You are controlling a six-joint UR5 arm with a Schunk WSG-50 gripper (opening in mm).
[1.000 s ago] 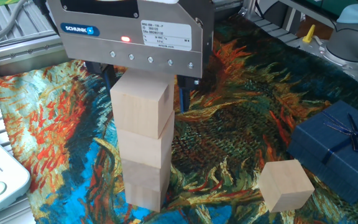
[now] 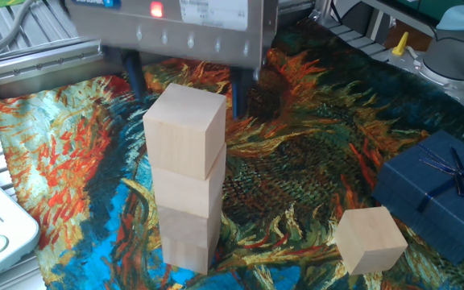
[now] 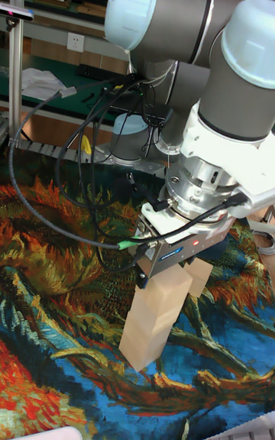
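Note:
A tower of several pale wooden blocks (image 2: pixel 185 157) stands on the patterned cloth, its top block turned slightly against those below. Behind and above it in exterior view 2 is my gripper (image 2: pixel 189 105). The fingers are open, with one dark finger (image 2: pixel 134 74) left of the tower's top and the other finger (image 2: pixel 238 93) to the right, and nothing is held between them. A single wooden block (image 2: pixel 370 240) rests apart on the cloth, right of the tower. In exterior view 3 the tower (image 3: pixel 153 321) partly hides what lies behind, and the fingers are hard to make out.
A dark blue box with a ribbon (image 2: pixel 441 189) lies at the right, beyond the single block. A white device (image 2: pixel 2 225) edges in at the left. Loose black cables (image 3: pixel 89 187) hang beside the arm. The cloth between tower and single block is clear.
My gripper has risen and drawn back from the tower's top, its body blurred now. The tower, the single block and the blue box have stayed put.

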